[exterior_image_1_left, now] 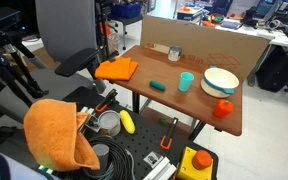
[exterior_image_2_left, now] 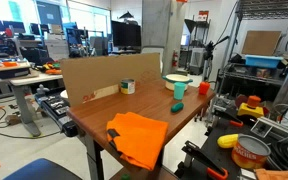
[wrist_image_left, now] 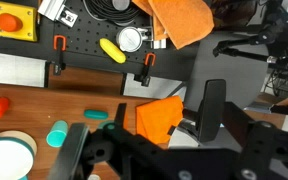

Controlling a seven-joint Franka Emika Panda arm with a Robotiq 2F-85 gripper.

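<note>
The dark fingers of my open gripper reach in from the bottom of the wrist view, with nothing visible between them. It looks down on the table from above; the exterior views do not show it clearly. On the brown table lie an orange cloth [exterior_image_1_left: 116, 69] and a small dark green object [exterior_image_1_left: 158, 86]. A teal cup [exterior_image_1_left: 186, 81] stands beside a white pan [exterior_image_1_left: 221, 80], with a red round item [exterior_image_1_left: 223, 108] near the table corner. At the back stands a small metal can [exterior_image_2_left: 128, 87]. No task names any one object.
A cardboard panel [exterior_image_1_left: 204, 45] borders the table's back. Along the front, a black platform [wrist_image_left: 79, 40] carries a metal container [wrist_image_left: 129, 40], a yellow object [wrist_image_left: 111, 50], cables, another orange cloth [wrist_image_left: 180, 22] and a red button [wrist_image_left: 8, 20]. A dark chair [exterior_image_1_left: 64, 35] stands beside the table.
</note>
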